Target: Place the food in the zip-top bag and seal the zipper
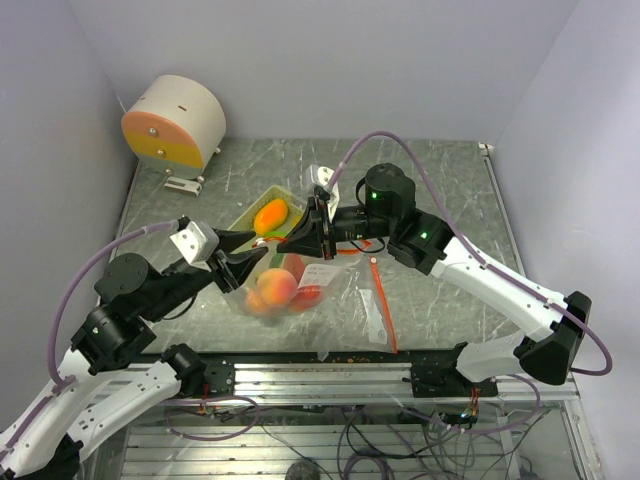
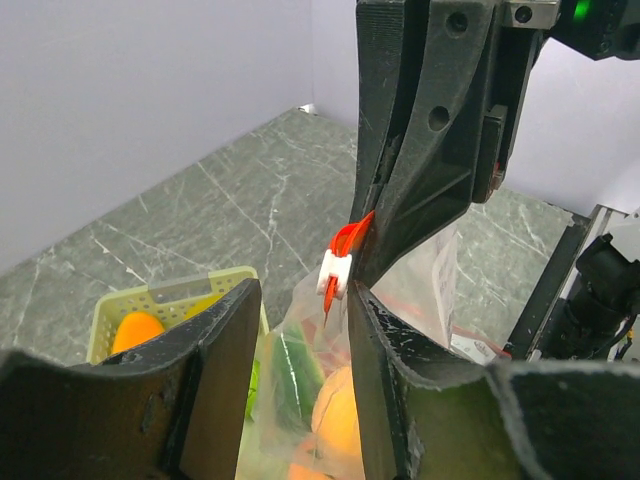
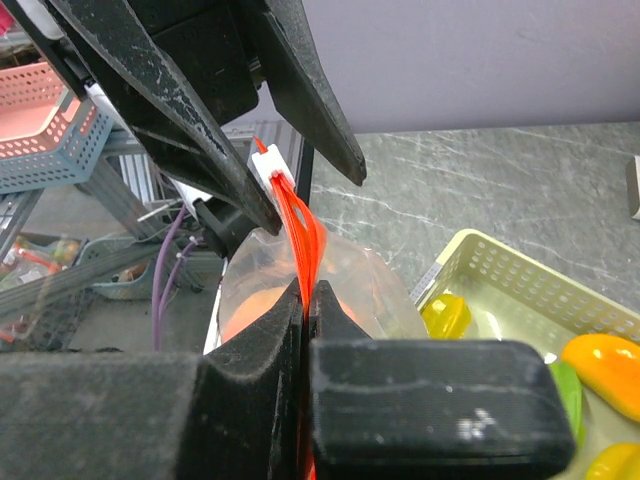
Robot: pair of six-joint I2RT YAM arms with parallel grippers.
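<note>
The clear zip top bag [image 1: 335,310] has peach-like and other food inside and an orange zipper strip [image 3: 303,235]. My right gripper is shut on that strip, close to its end. A white slider [image 2: 335,270] sits on the strip just beyond the right fingertips. My left gripper is part open, its fingers on either side of the slider's end of the strip in the top view. In the left wrist view the slider shows ahead of the gap, nearer the right finger [image 2: 385,370]; contact cannot be made out.
Behind the bag stands a pale green basket [image 3: 500,270] with an orange mango-like item [image 1: 270,215] and yellow and green pieces. A rounded cream box [image 1: 175,120] is at the back left. Bare tabletop [image 1: 450,300] lies to the right.
</note>
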